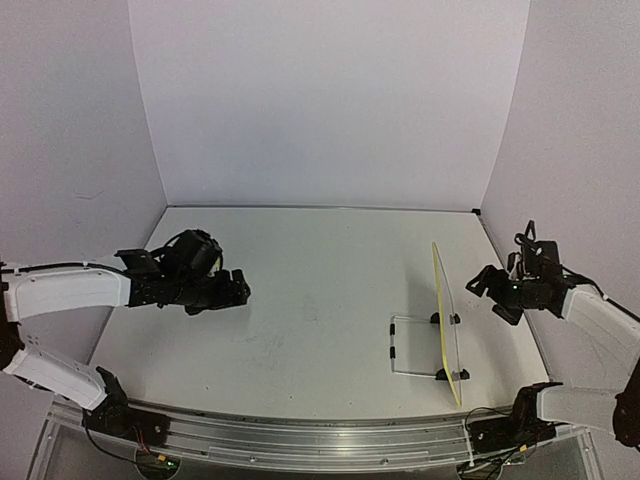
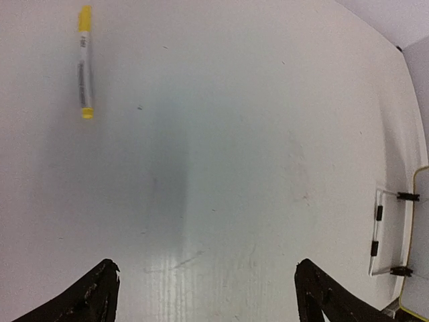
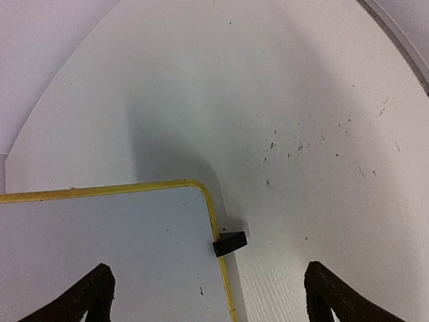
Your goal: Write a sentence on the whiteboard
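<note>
A marker [image 2: 84, 67] with a white barrel and yellow ends lies on the table at the upper left of the left wrist view. From above, my left gripper [image 1: 240, 288] hides most of it. That gripper is open, its fingers [image 2: 84, 295] wide apart with only bare table between them. The whiteboard [image 1: 450, 310], yellow-edged, stands upright on the table's right side, seen nearly edge-on. To its right is my right gripper [image 1: 482, 281], also open and empty; in the right wrist view the board's face [image 3: 134, 255] fills the lower left.
A thin wire stand [image 1: 393, 345] with black clips reaches left from the board's foot. Between the left arm and this stand the table [image 1: 310, 260] is clear. Tall pale walls [image 1: 330, 110] enclose the back and sides.
</note>
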